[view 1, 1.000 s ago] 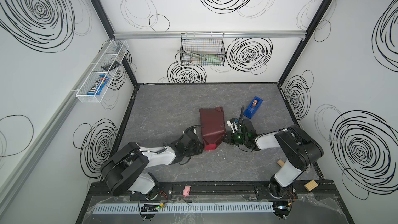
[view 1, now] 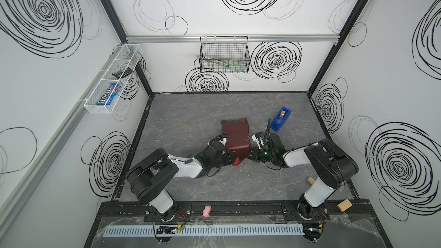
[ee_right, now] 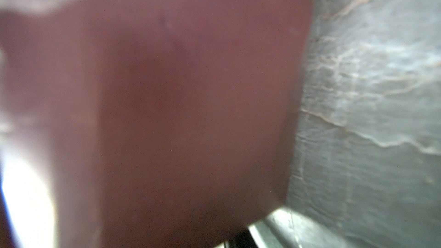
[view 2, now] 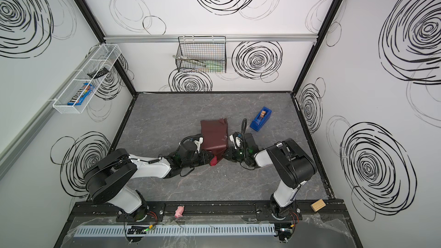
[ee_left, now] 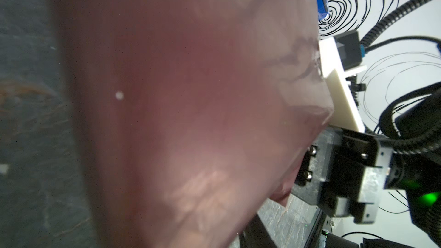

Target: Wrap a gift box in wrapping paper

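The maroon wrapped box (view 1: 235, 133) lies on the grey table, with a red flap (view 1: 236, 160) at its near end. My left gripper (view 1: 228, 156) is at the near left corner, open per its stance against the paper, though its fingers are hidden. My right gripper (view 1: 250, 155) is at the near right corner, shut on the wrapping paper; its fingertips are mostly hidden. Maroon paper fills most of both wrist views, blurred in the right one.
A blue tape dispenser (view 1: 280, 118) lies at the back right. Wooden blocks (view 1: 344, 205) and a pink toy (view 1: 206, 211) are at the front. The table is clear at the back left.
My left gripper has moved right and away from the front, onto the box's near corner, where the flap now looks narrower. The right gripper is nearly unmoved.
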